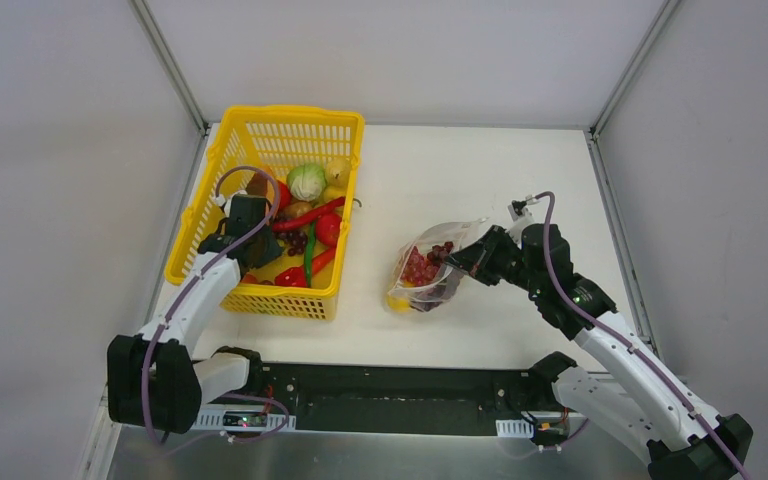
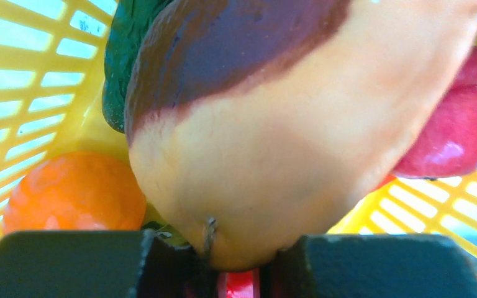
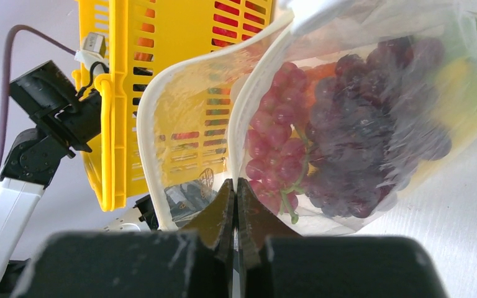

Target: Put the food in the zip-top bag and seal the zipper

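The clear zip top bag (image 1: 430, 265) stands with its mouth spread, holding red grapes (image 3: 276, 146), dark grapes (image 3: 360, 130) and something yellow. My right gripper is shut at the bag's white zipper rim, pinching the thin edge. Over in the yellow basket (image 1: 305, 305), my left gripper (image 1: 268, 255) is down among the food. A large cream and purple-brown fruit (image 2: 273, 136) fills the left wrist view and hides my left fingertips. Its narrow end overlaps the fingers (image 2: 372, 267), which stand slightly apart with red showing in the gap. What lies between the hidden tips I cannot tell.
Around the left gripper lie an orange fruit (image 2: 81, 192), a pink-red round item (image 2: 450, 136), a red pepper (image 1: 327, 230), a cabbage (image 1: 306, 182) and a long red chili (image 1: 315, 214). The basket walls rise close by. White table (image 1: 500, 170) lies bare behind the bag.
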